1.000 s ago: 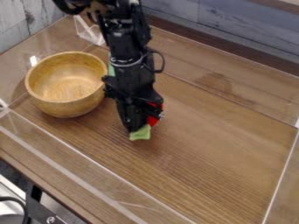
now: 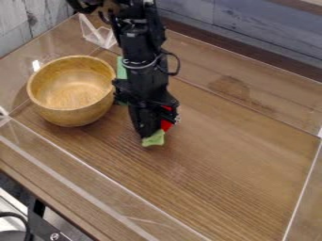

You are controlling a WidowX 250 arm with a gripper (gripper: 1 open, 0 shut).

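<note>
My black gripper [image 2: 149, 118] hangs low over the middle of the wooden table, at a light green object [image 2: 153, 138] and a red object [image 2: 167, 125] just behind it. The arm hides much of both, and I cannot tell whether the fingers are open or shut on either.
A tan bowl [image 2: 72, 87] sits to the left of the gripper. A green object [image 2: 122, 68] stands behind the arm, and a clear container [image 2: 100, 28] is at the back left. The right and front of the table [image 2: 233, 179] are clear.
The gripper and arm have shifted slightly back, away from the table's front, and the light green object appears a little farther back too.
</note>
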